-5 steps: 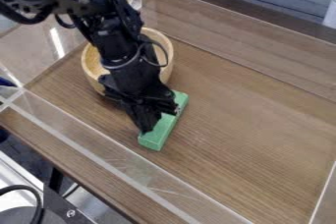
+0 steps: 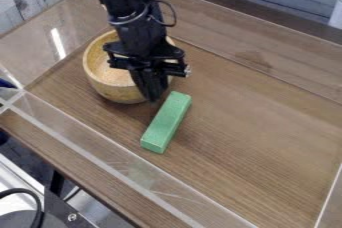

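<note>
My gripper (image 2: 158, 84) is low over the right side of a round tan bowl (image 2: 104, 80), the black arm reaching down from the top and hiding part of the bowl. The fingertips look close together, with nothing visible between them. A green rectangular block (image 2: 166, 122) lies on the wooden table just below and right of the gripper, long side running from lower left to upper right, apart from the fingers.
The wooden table (image 2: 261, 132) is clear to the right and at the back. A transparent edge strip and a black cable (image 2: 20, 197) are at the lower left.
My gripper has moved up the view, away from the green block, which is now fully uncovered and appears to lie in the same place.
</note>
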